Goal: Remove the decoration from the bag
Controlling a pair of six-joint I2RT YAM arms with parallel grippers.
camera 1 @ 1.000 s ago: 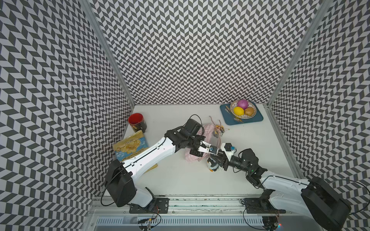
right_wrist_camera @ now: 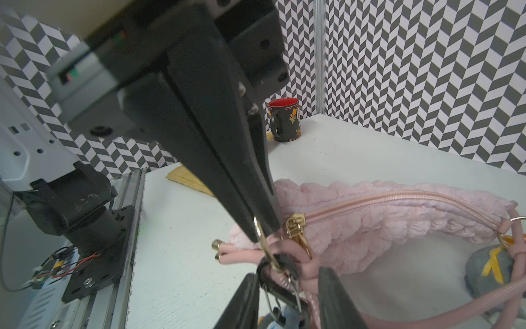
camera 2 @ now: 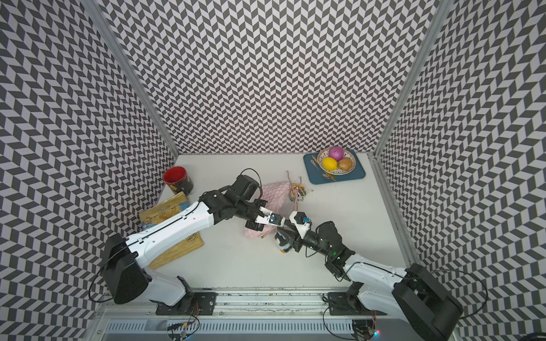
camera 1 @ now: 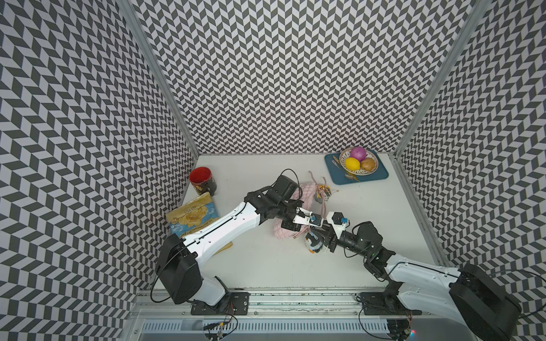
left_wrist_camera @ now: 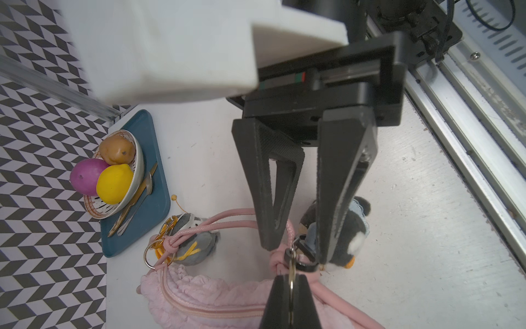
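The pink quilted bag lies on the table with its cord handles. At its near end, a grey penguin plush hangs by a black loop and a thin gold ring. My left gripper is shut with that ring between its fingertips. From the other side my right gripper reaches in, its fingers parted on either side of the black loop and small metal clasp, gripping neither. A second penguin plush hangs from the far end's ring and orange clip.
A blue tray with a bowl of fruit and cutlery stands at the back right. To the left are a red-and-black mug and a blue-and-tan packet. The front of the table is clear.
Both arms keep nearly the same pose, with only slight shifts at the wrists. The bag and plush look about where they were.
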